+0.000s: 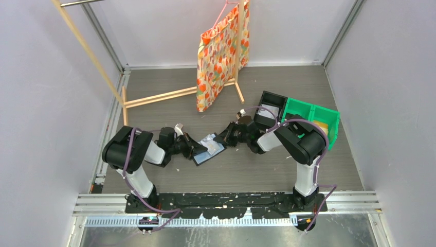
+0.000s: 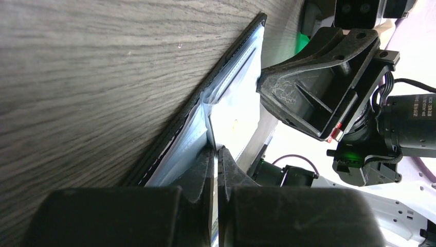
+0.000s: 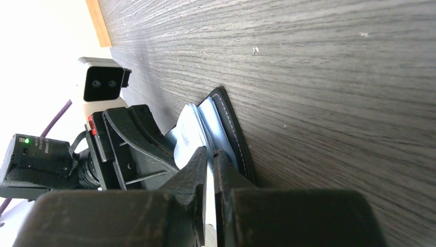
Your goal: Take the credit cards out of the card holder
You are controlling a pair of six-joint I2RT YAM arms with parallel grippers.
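The card holder [image 1: 210, 150], a dark cover with pale bluish sleeves, lies tilted on the table between both grippers. In the left wrist view my left gripper is shut at the sleeves [image 2: 234, 121], on a thin edge as far as shows. In the right wrist view my right gripper has its fingertips close together at the sleeves [image 3: 193, 134] near the cover's edge [image 3: 231, 123]; whether it grips them I cannot tell. No separate card can be made out.
A black bin [image 1: 277, 100] and green bins [image 1: 326, 110] stand at the right. A wooden rack [image 1: 159, 98] with a floral cloth [image 1: 216, 62] stands at the back. The table in front of the holder is clear.
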